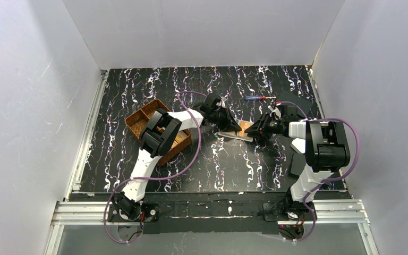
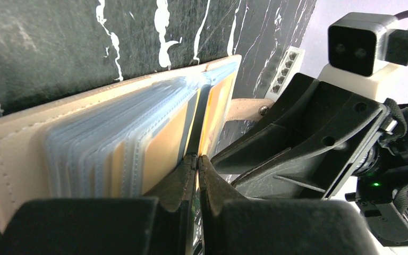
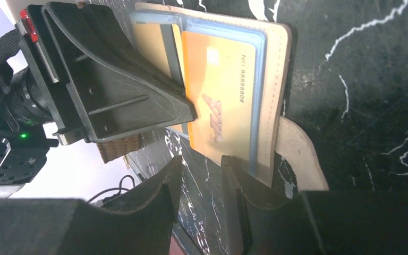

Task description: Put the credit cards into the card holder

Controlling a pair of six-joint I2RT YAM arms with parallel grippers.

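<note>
The card holder, tan with clear bluish sleeves, lies open on the dark marbled table between both grippers. An orange card sits in its sleeve nearer my right gripper, its left edge by the dark middle strip. Another card shows in the sleeve on the other side. My left gripper is shut, its tips at the orange card's edge beside the strip; nothing shows between them. My right gripper stands partly open at the holder's near edge, its gap empty.
A brown divided box stands at the left, partly under the left arm. A screwdriver lies behind the holder. Dark flat pieces lie under and around the right arm. The front middle of the table is clear.
</note>
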